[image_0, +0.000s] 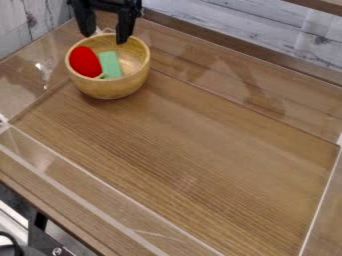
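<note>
A round yellow bowl (115, 88) sits on the wooden table at the upper left. Inside it lie a red object (84, 62) and a green block (110, 65). The dark gripper (104, 33) is at the top edge of the view, over the back of the bowl, with its upper part cut off. It stands open, its two dark fingers apart.
The wooden table (221, 160) is clear across the middle, right and front. A pale wall with a raised edge is at the back left, and a ledge runs along the back right. Dark parts show at the bottom left corner.
</note>
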